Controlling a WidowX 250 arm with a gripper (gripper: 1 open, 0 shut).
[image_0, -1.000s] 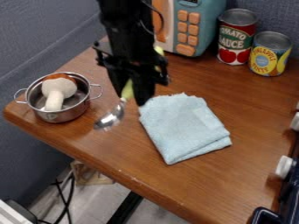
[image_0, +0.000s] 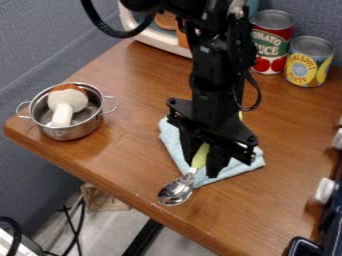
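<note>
The black robot arm reaches down from the top centre, its gripper (image_0: 210, 150) shut on the pale yellow handle of a spoon (image_0: 178, 190), whose metal bowl points down-left near the table's front edge. The gripper and spoon are over a folded light-blue cloth (image_0: 245, 165), which they partly hide. To the left, a steel pot (image_0: 92, 119) holds a white and orange object (image_0: 63, 110).
A tomato sauce can (image_0: 270, 45) and a yellow can (image_0: 307, 70) stand at the back right. A dark appliance with white knobs (image_0: 326, 220) lines the right edge. The wooden table (image_0: 134, 85) is clear between pot and arm.
The gripper has moved right and toward the front with the spoon, from beside the pot to over the cloth, lowering the spoon's bowl toward the front edge.
</note>
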